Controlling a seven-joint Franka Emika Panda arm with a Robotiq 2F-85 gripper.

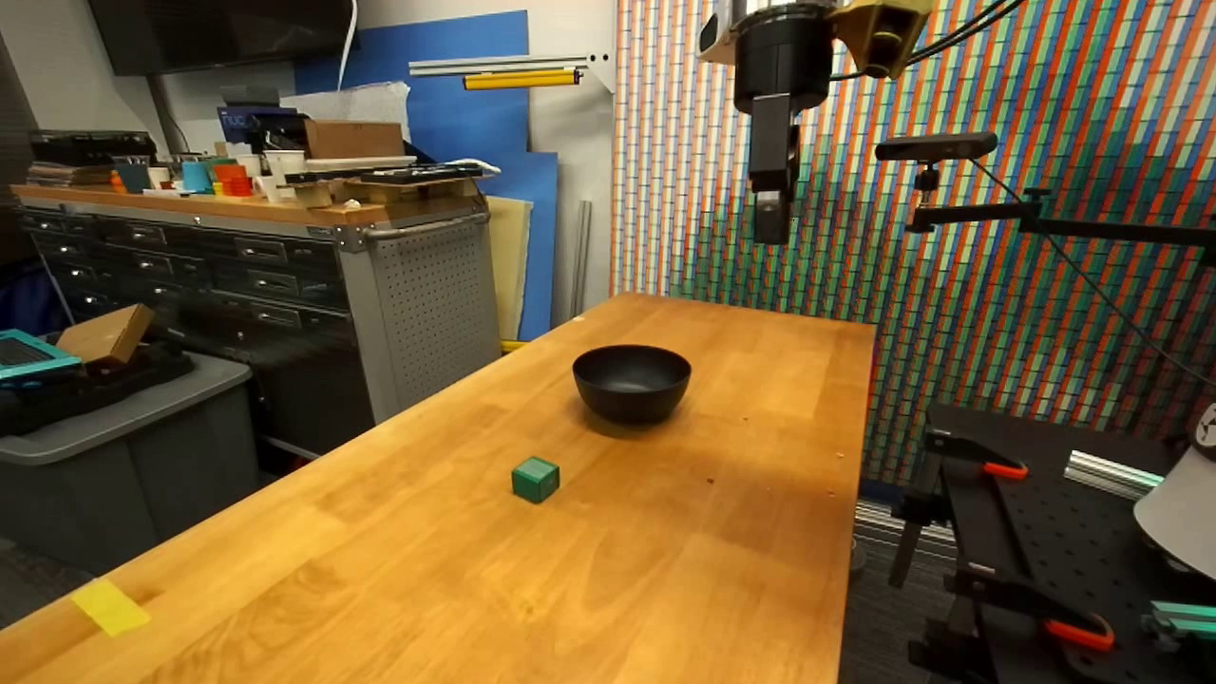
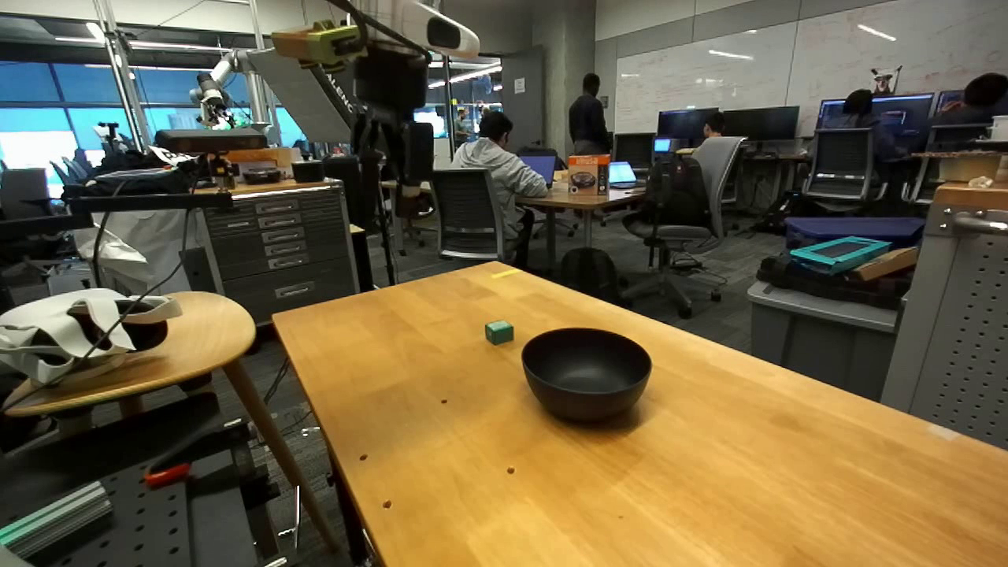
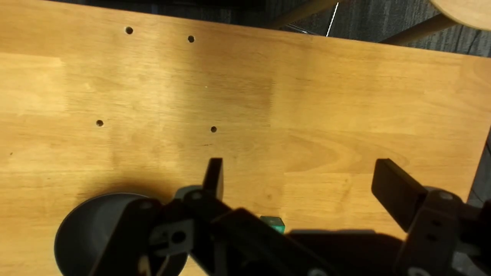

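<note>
A small green cube (image 1: pixel 536 480) rests on the wooden table, apart from a black bowl (image 1: pixel 632 386). In exterior view 2 the cube (image 2: pixel 498 331) lies just beyond the bowl (image 2: pixel 586 372). High above the tabletop hangs my gripper (image 1: pixel 771 222), clear of both objects. The wrist view shows the gripper open, its fingers wide apart with bare table between their tips. Part of the cube (image 3: pixel 274 223) peeks out from behind the gripper's dark body there, and the bowl (image 3: pixel 92 230) is partly covered at lower left.
The wooden table (image 1: pixel 684 570) is otherwise clear, apart from a yellow tape strip (image 1: pixel 110 606) near one corner. A camera on an arm (image 1: pixel 937 146) stands beyond the table's edge. A round stool (image 2: pixel 208 331) with white gear on it stands beside the table.
</note>
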